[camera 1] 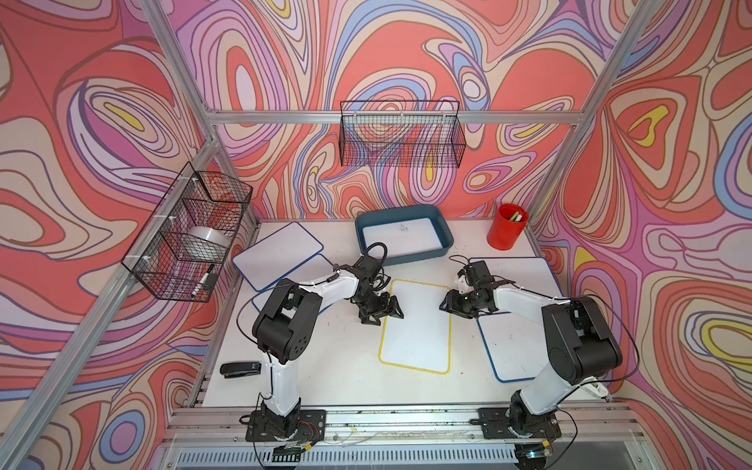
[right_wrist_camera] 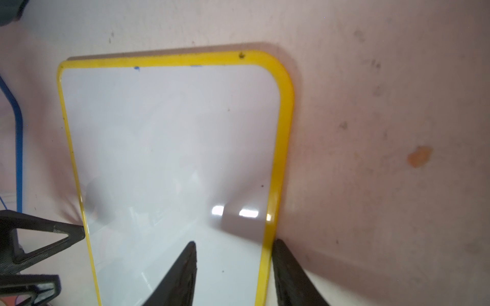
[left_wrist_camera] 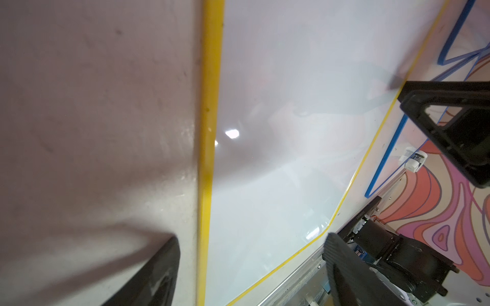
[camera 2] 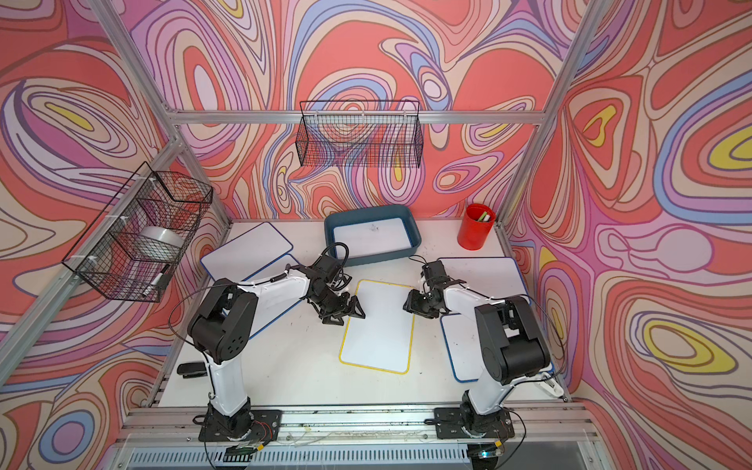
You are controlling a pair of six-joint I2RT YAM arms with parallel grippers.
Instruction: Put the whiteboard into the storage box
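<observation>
A yellow-edged whiteboard (camera 1: 415, 337) lies flat on the table between my grippers. My left gripper (camera 1: 381, 313) is low over its left edge; in the left wrist view the fingers (left_wrist_camera: 153, 275) are apart, straddling that edge. My right gripper (camera 1: 456, 308) is at the opposite edge, open, its fingertips (right_wrist_camera: 278, 252) beside the yellow rim, as the right wrist view shows. A dark teal storage box (camera 1: 404, 254) stands behind the board, with a white panel (camera 1: 399, 235) inside it.
Blue-edged boards (camera 1: 274, 250) lie at the left and more (camera 1: 513, 344) at the right, near the arms. A red bucket (camera 1: 505, 231) stands at the back right, a black object (camera 1: 240, 368) at the front left. Wire baskets hang on the frame.
</observation>
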